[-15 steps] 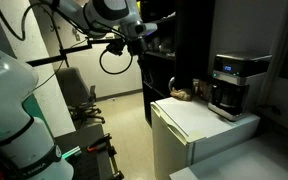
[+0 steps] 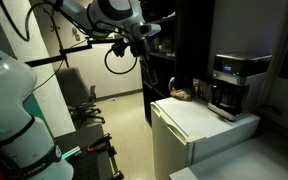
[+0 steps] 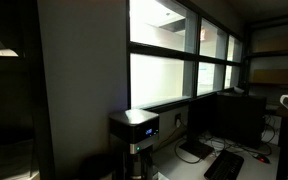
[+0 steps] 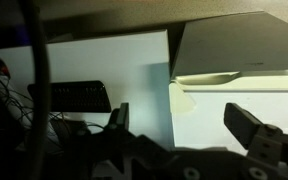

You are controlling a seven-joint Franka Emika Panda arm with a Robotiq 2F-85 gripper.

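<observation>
My gripper is open, its two dark fingers well apart with nothing between them. It hangs high above the white counter point(image 4: 224, 118), whose pale edge shows below the gap. In exterior view 1 the white arm point(image 2: 39, 125) reaches up from the left, its wrist above and left of the counter. The fingers are too dark to make out there. On the counter stands a black and silver coffee maker point(image 2: 229, 92), also partly visible as a coffee machine point(image 3: 134, 130) in exterior view 2.
Small brownish items point(image 2: 182, 95) sit at the counter's back, left of the coffee maker. A black keyboard point(image 4: 79, 96) lies on a white desk in the wrist view. The counter's front part is clear. Dark shelving point(image 2: 194, 45) rises behind it.
The arm's wrist has shifted slightly to the right in exterior view 1. The counter and the things on it look the same.
</observation>
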